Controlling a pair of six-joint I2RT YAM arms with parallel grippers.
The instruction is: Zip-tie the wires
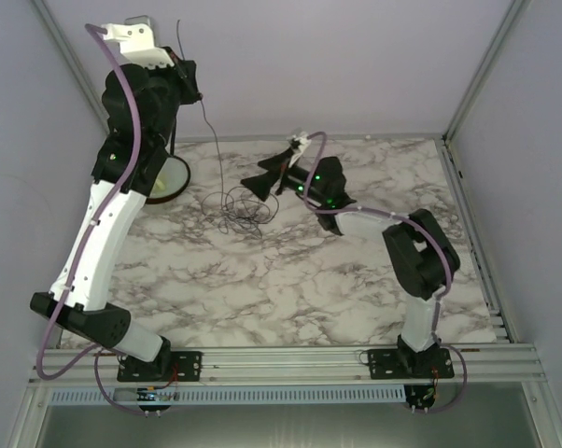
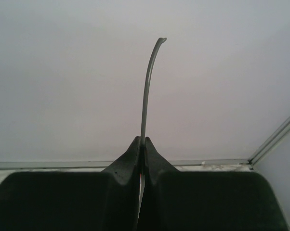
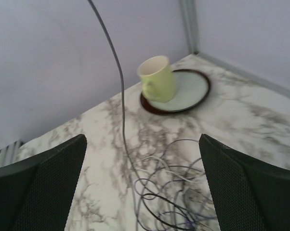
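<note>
A thin grey wire (image 2: 146,91) is pinched in my left gripper, which is shut and raised high at the back left. The wire's free end curves up beyond the fingertips. Below, the same wire (image 1: 215,140) drops taut to a loose tangle of wires (image 1: 234,217) on the table. My right gripper (image 1: 265,184) stands open just above the right side of the tangle. In the right wrist view the hanging wire (image 3: 122,96) and several loops (image 3: 159,197) show between the spread fingers, with nothing gripped.
A pale yellow-green mug (image 3: 157,79) sits on a dark-rimmed round plate (image 3: 191,91) at the back left, partly behind the left arm in the top view. The marble table (image 1: 216,289) is clear in front and to the right.
</note>
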